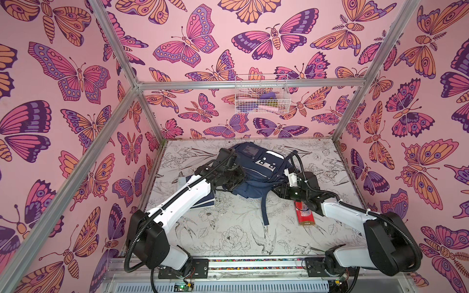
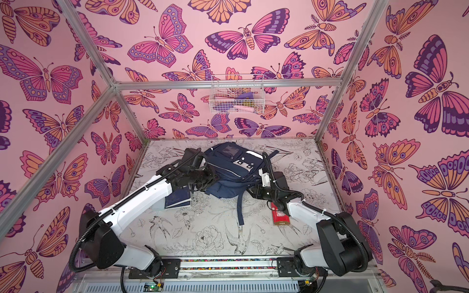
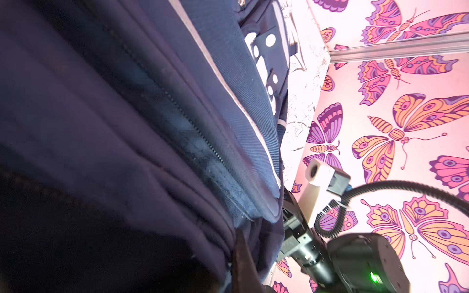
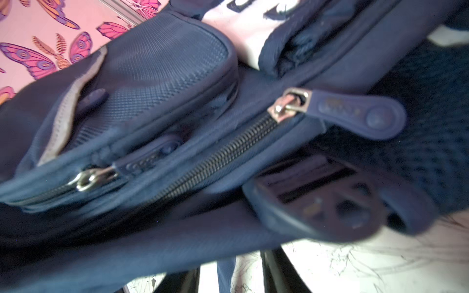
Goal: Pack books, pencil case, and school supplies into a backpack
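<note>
The navy backpack [image 1: 256, 174] lies at the table's middle, front pocket up, a loose strap [image 1: 264, 210] hanging toward the front. At its left side, my left gripper [image 1: 238, 180] is shut on a gathered fold of its fabric [image 3: 215, 244]; the fingertips are mostly hidden. My right gripper [image 1: 278, 190] is at the bag's right front corner. Its fingers [image 4: 278, 271] stand apart below the bag's lower edge, near a zipper pull [image 4: 361, 112] and a strap buckle [image 4: 317, 200]. Dark blue books [image 2: 177, 197] lie beneath the left arm. A red box [image 1: 304, 214] rests under the right arm.
A white wire basket [image 1: 262, 105] with purple and pink items hangs on the back wall. Between the arms, the front of the table [image 1: 234, 239] is clear. Both arms reach in close to the bag.
</note>
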